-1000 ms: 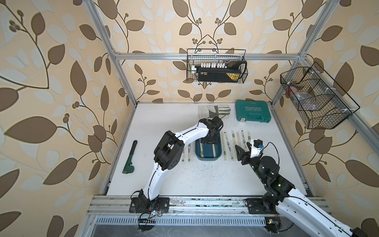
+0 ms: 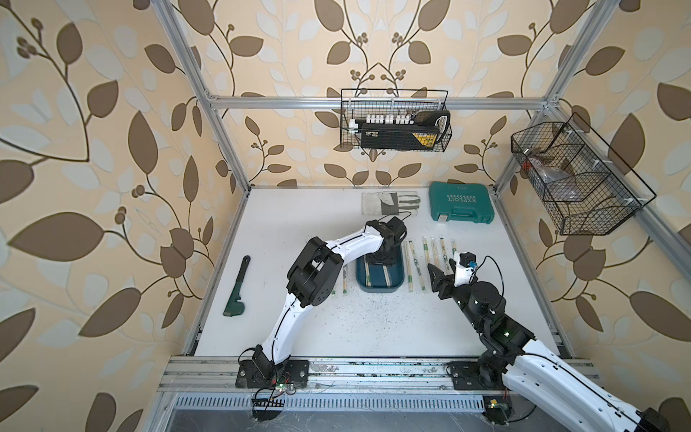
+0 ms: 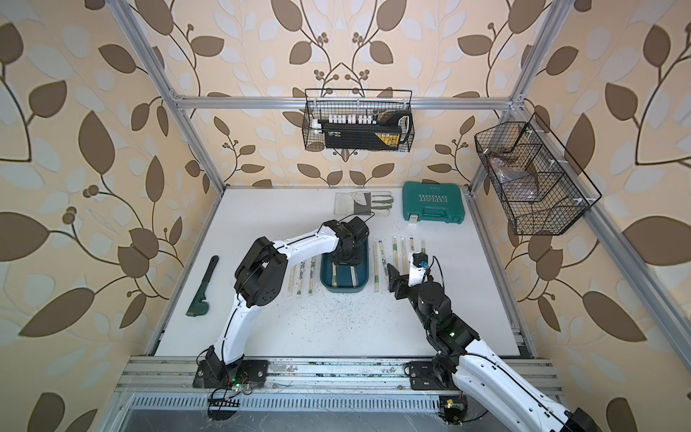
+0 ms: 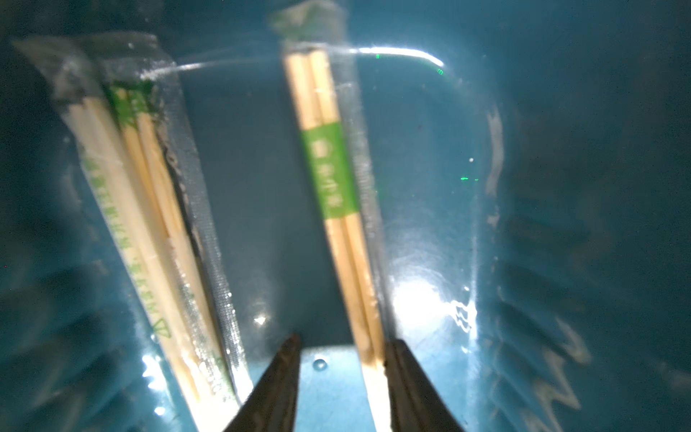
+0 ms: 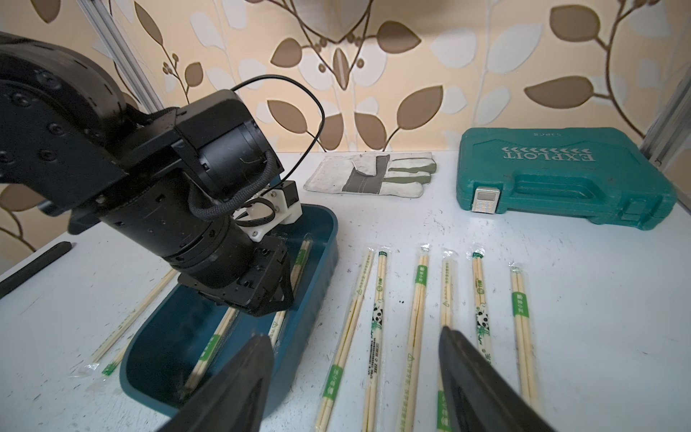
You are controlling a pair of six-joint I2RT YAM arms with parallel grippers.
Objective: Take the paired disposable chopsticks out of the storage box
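My left gripper is down inside the teal storage box, part open, with one finger just beside a wrapped chopstick pair banded in green; whether it touches cannot be told. More wrapped chopsticks lie along the left side of the box's floor in the left wrist view. My right gripper stands open to the right of the box, above the table, with nothing between its fingers.
Several wrapped chopstick pairs lie on the table right of the box, others to its left. A glove and a green case are at the back, a dark green wrench at the left. The front table area is clear.
Over the last second my left gripper has moved lower in the box. The right arm has shifted slightly.
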